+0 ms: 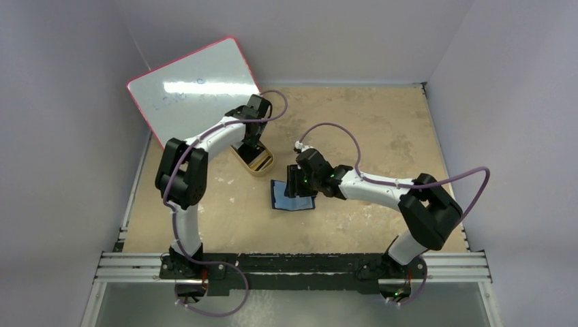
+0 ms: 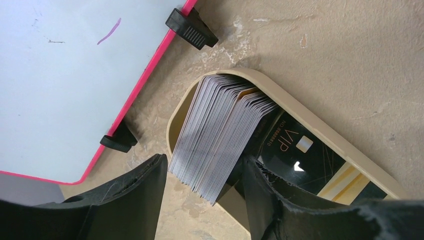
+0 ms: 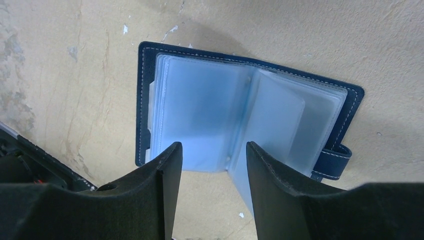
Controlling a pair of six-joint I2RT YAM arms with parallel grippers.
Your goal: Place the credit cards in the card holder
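A tan tray (image 1: 263, 170) holds a stack of cards (image 2: 218, 131), standing on edge and leaning at one end. Dark cards marked VIP (image 2: 295, 150) lie flat in the rest of it. My left gripper is open over the tray, its fingers (image 2: 145, 192) on either side of the stack's lower end, nothing held. The dark blue card holder (image 3: 250, 61) lies spread open on the table, showing clear sleeves (image 3: 200, 110); one sleeve (image 3: 272, 117) is lifted at its edge. Just above it, my right gripper has its fingers parted, with no card between them.
A whiteboard with a pink edge (image 1: 235, 42) lies at the back left, right beside the tray. Black clips (image 2: 191, 27) stick out from its edge. The table's right side (image 1: 385, 129) is clear.
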